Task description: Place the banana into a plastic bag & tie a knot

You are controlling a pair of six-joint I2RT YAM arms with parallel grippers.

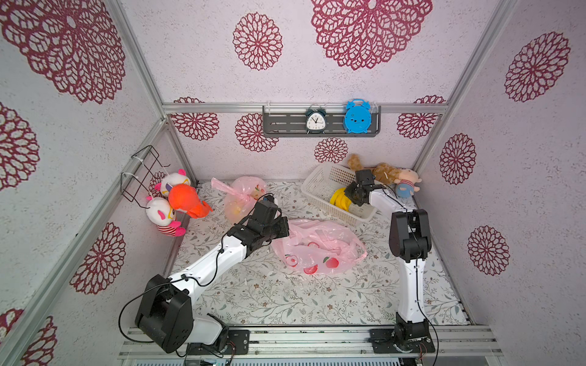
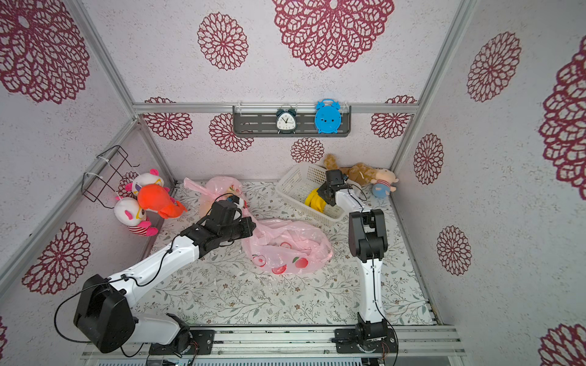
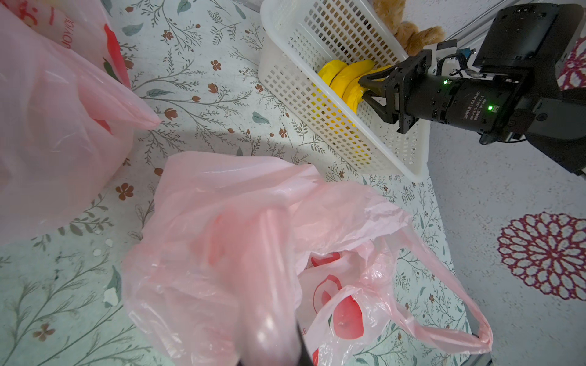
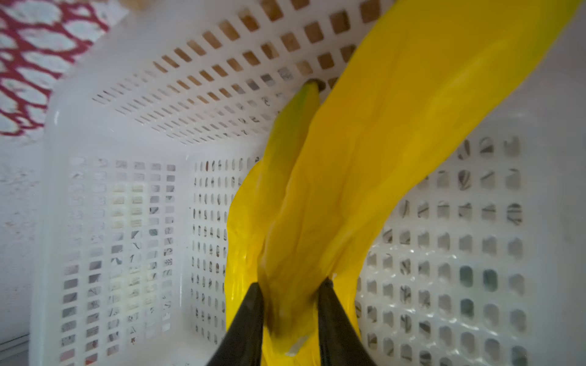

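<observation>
Yellow bananas (image 3: pixel 348 76) lie together in a white basket (image 3: pixel 341 143). My right gripper reaches down into that basket, its dark fingers on either side of one banana's tip (image 4: pixel 293 268); whether they press on it cannot be told. This banana's body rises close to the camera in the right wrist view. A pink plastic bag (image 3: pixel 201 244) lies crumpled on the table with its mouth spread and a handle loop to the right. My left gripper (image 1: pixel 282 229) is shut on a gathered strip of the bag, which stretches up to its fingertips.
A second pink bag (image 1: pixel 239 198), looking filled, stands behind the left arm. Plush toys lie past the basket (image 1: pixel 384 174) and hang at the left wall (image 1: pixel 188 201). A shelf (image 1: pixel 287 122) with two clocks is on the back wall. The front of the table (image 1: pixel 293 302) is clear.
</observation>
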